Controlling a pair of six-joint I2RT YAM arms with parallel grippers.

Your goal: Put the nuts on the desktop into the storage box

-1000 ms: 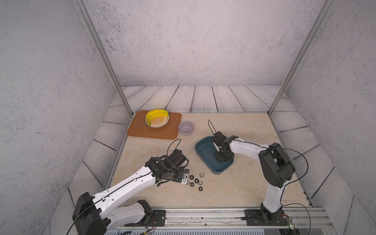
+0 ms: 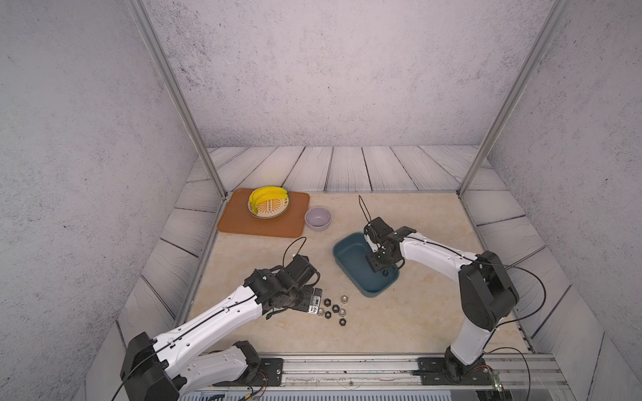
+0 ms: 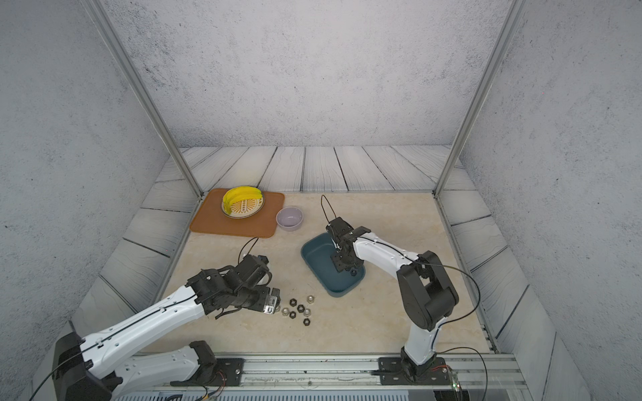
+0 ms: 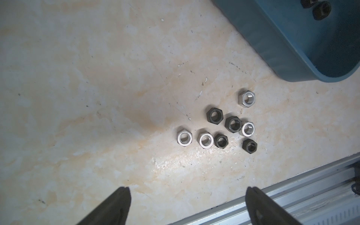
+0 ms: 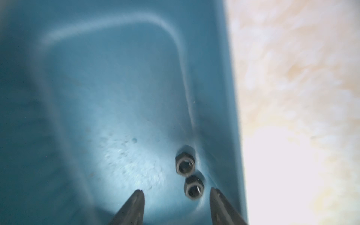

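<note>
Two dark nuts (image 5: 185, 165) lie close together on the floor of the blue storage box (image 2: 346, 268), near its side wall. Just above them my right gripper is open, with a clear gap around both nuts in the right wrist view. On the desktop, left of the box, several silver and black nuts are clustered, among them a lone silver nut (image 4: 184, 138), a black nut (image 4: 214, 115) and another silver nut (image 4: 246, 98) nearest the box. My left gripper is open over the desk, its fingers (image 4: 118, 204) apart and empty.
A lilac bowl (image 2: 318, 218) stands behind the box. At the back left, a brown board (image 2: 230, 220) carries a plate with bananas (image 2: 269, 194). A metal rail (image 4: 322, 174) runs along the desk's front edge. Bare desktop surrounds the nuts on the left.
The left arm has shifted only slightly, and the desktop nuts stay put.
</note>
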